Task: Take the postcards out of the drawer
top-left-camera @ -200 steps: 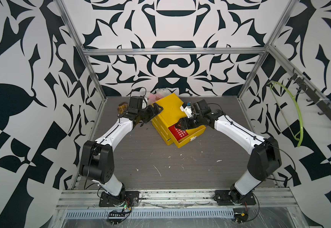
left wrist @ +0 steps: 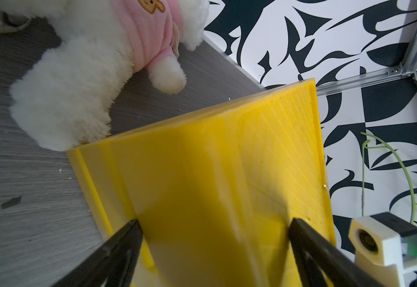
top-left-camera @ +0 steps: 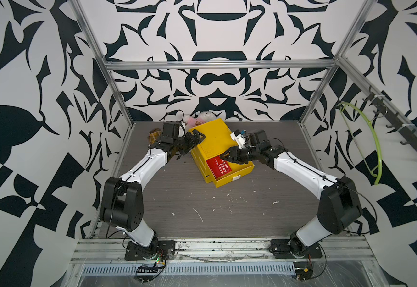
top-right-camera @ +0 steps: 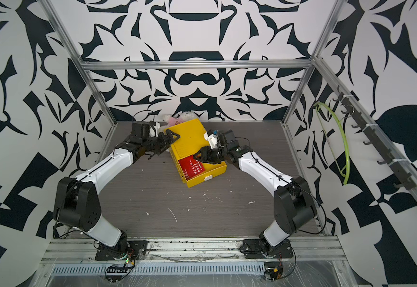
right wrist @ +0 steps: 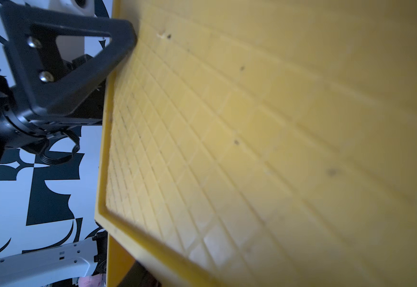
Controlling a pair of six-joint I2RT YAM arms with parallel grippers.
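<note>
A yellow cabinet (top-left-camera: 213,133) stands at the back middle with its drawer (top-left-camera: 221,182) pulled out toward the front. Red postcards with white writing (top-left-camera: 219,167) lie inside, partly covered from above by my right gripper (top-left-camera: 228,156). That gripper hangs over the drawer; its fingers are not clear in either top view, and the right wrist view is filled by the cabinet's yellow ribbed top (right wrist: 246,143). My left gripper is open at the cabinet's left upper edge, one blurred finger on each side of the yellow corner.
Behind the cabinet's left side sits a white plush toy (left wrist: 88,62) in pink. A brown object (top-left-camera: 154,135) lies left of the left gripper. The table's front (top-left-camera: 218,215) is free except for small scraps.
The drawer has swung slightly left and now sits straighter against the cabinet. My right arm has shifted a little, its elbow moving right. The left arm stays where it was.
</note>
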